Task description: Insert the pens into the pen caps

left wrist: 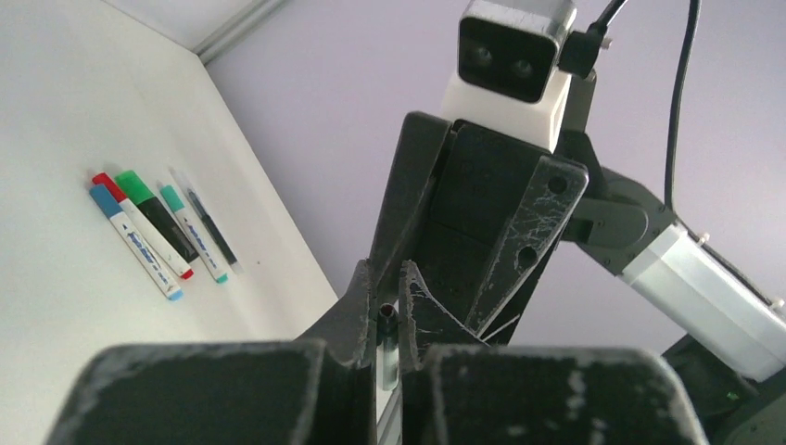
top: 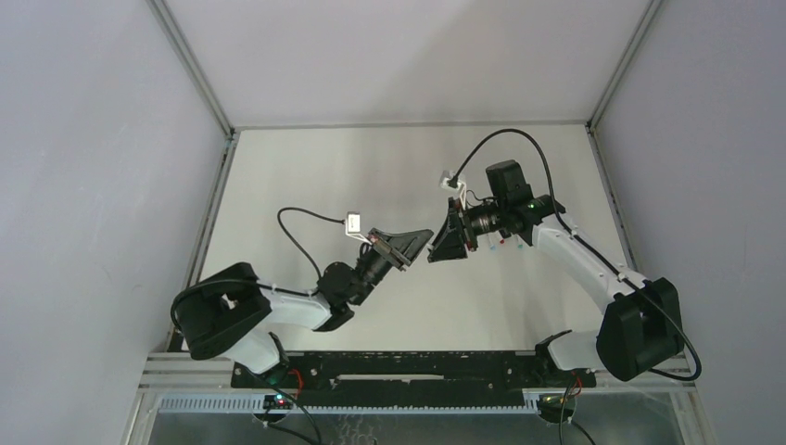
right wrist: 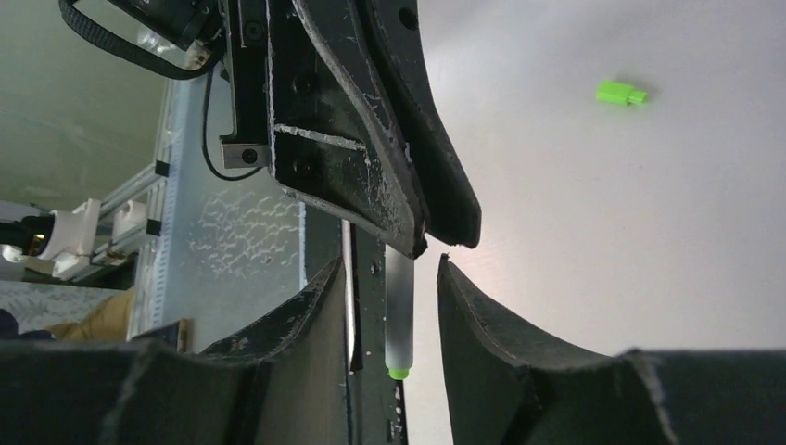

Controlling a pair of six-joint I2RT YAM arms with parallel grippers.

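My left gripper is shut on a pen (right wrist: 399,315) with a white barrel and a small green end. In the right wrist view the left gripper's black fingers (right wrist: 348,139) come from above, and the pen sticks out below them. My right gripper stands open, a finger to either side of the barrel, with gaps showing. A dark pen end shows between the left fingertips in the left wrist view. Loose on the white table lies a bright green cap (right wrist: 621,93).
Several markers lie side by side on the table, among them a blue-capped one (left wrist: 137,241), a red-capped one (left wrist: 153,236) and a black one with a green cap (left wrist: 158,215). Both grippers are very close together over the table's middle. The table's left part (top: 269,185) is clear.
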